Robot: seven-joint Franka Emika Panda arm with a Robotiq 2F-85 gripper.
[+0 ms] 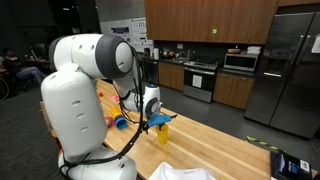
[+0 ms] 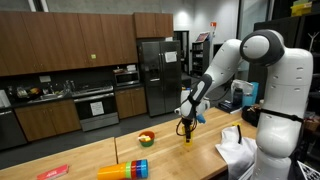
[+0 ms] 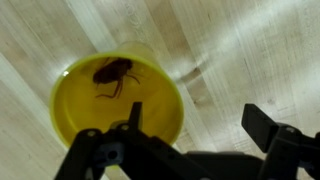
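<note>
A yellow cup (image 3: 118, 100) stands on the wooden table, and in the wrist view I look down into its mouth. Inside lies a small brown insect-like thing (image 3: 112, 72). My gripper is open, its fingers well apart with nothing gripped. One finger (image 3: 130, 128) appears over the cup's opening; the other (image 3: 262, 128) is out to the right, above bare wood. In exterior view 1 the gripper (image 1: 156, 121) is low, just over the cup (image 1: 164, 132) and partly overlapping it. Exterior view 2 has the gripper (image 2: 184, 126) right above the cup (image 2: 188, 141).
A white cloth (image 2: 236, 148) is bunched near the arm's base. Away from the cup lie a striped colourful cylinder (image 2: 118, 169), a red and green bowl (image 2: 146, 136) with something yellow and a red flat item (image 2: 52, 172). Bare tabletop (image 1: 215, 140) extends right of the cup in exterior view 1.
</note>
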